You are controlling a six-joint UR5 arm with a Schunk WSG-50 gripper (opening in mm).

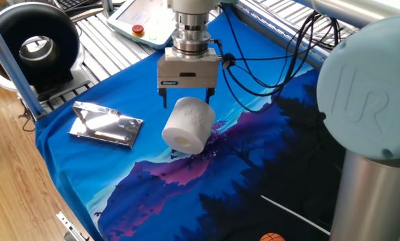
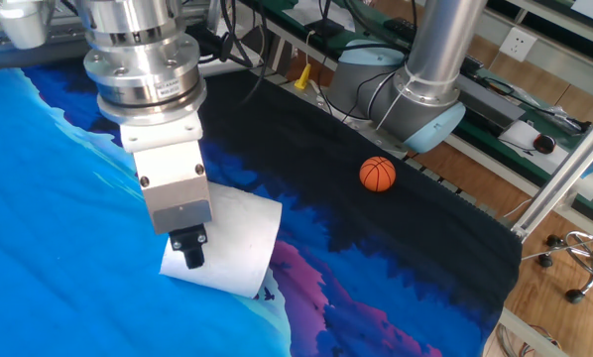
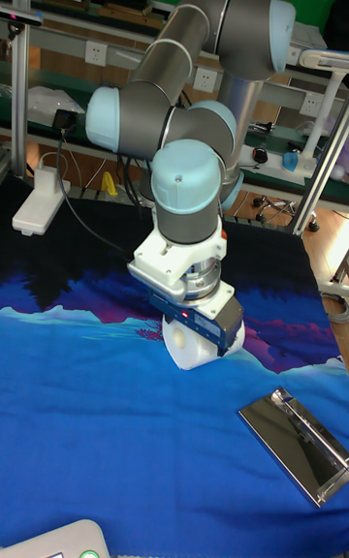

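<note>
A white paper roll (image 1: 188, 127) lies on its side on the printed cloth, its end hole turned toward the front in exterior view 1. Right above and behind it is my gripper (image 1: 188, 102), open, its two black fingers spread wide to either side of the roll's back part. Exterior view 2 shows one dark finger (image 2: 189, 246) in front of the roll (image 2: 239, 238); whether it touches cannot be seen. In exterior view 3 the gripper body partly covers the roll (image 3: 191, 347). A shiny metal holder (image 1: 110, 127) with a raised bar rests left of the roll.
A small orange basketball (image 2: 378, 175) sits on the dark part of the cloth. The teach pendant (image 1: 143, 21) with its red button is at the back edge. Black cables (image 1: 280, 84) hang behind the gripper. Bare cloth surrounds the roll and the holder.
</note>
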